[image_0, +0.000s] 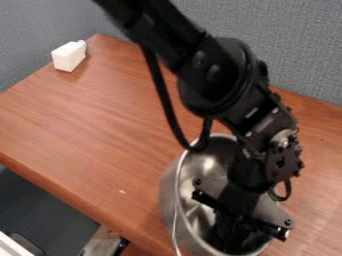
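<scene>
A steel pot (181, 200) stands on the wooden table at the lower right, with a handle at its near side. My black gripper (241, 225) is down in the pot, over its right part. The arm hides much of the pot, and whatever is between the fingers cannot be made out.
A white block (68, 55) sits at the back left of the table (80, 120), whose middle and left are bare. A grey padded wall runs behind. The table's front left edge drops to a dark floor, with a white object (14, 246) at the lower left corner.
</scene>
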